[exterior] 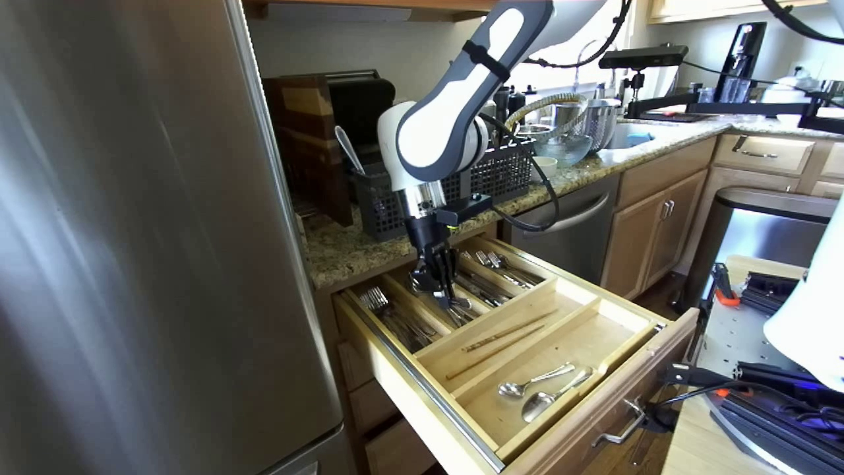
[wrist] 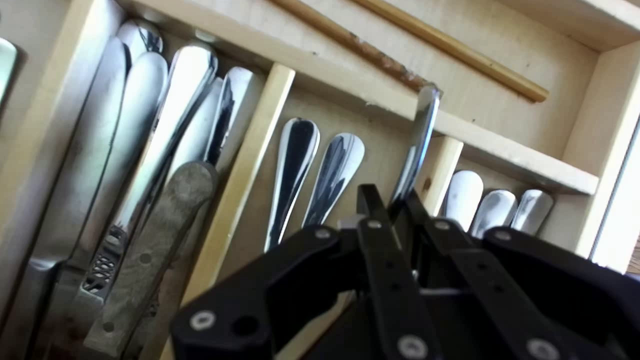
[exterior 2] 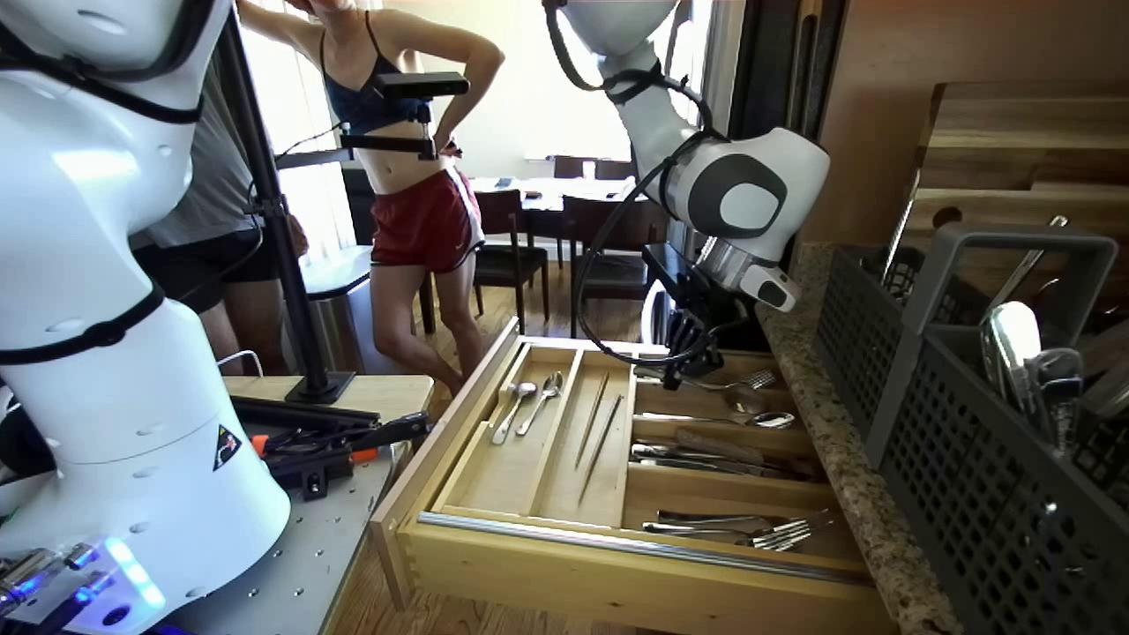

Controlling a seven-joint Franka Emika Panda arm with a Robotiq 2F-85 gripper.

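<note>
My gripper is shut on the silver handle of a spoon (wrist: 418, 141), which sticks up past the fingertips in the wrist view. In exterior view 2 a spoon bowl (exterior 2: 743, 399) shows beside the gripper (exterior 2: 683, 372), toward the counter; it appears to belong to the held handle. Two more silver handles (wrist: 337, 174) lie in the compartment below. Exterior view 1 has the gripper (exterior: 445, 299) low over this compartment, between the forks (exterior: 376, 299) and the knives (exterior: 484, 289). The fingers hide part of the held piece.
The drawer (exterior: 443, 396) stands pulled out, its wooden dividers close around the gripper. Two chopsticks (exterior: 506, 332) and two spoons (exterior: 539, 404) occupy the front sections. A dish rack (exterior: 380, 202) sits on the counter just behind. The refrigerator (exterior: 158, 237) borders the left.
</note>
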